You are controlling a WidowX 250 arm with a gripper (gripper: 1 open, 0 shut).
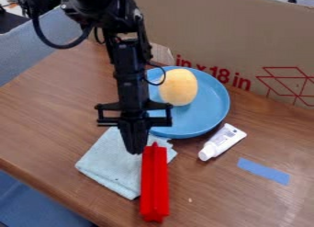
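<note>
My black gripper (135, 143) points down, shut, just above the upper end of a long red box (154, 189); whether it touches the box I cannot tell. The box lies lengthwise toward the front, partly on a folded pale blue cloth (108, 166) on the wooden table.
A blue plate (207, 116) holding a yellow rounded object (179, 86) sits behind the gripper. A white tube (222, 141) and a blue tape strip (263, 171) lie to the right. A cardboard box (252, 38) stands at the back. The table's left part is clear.
</note>
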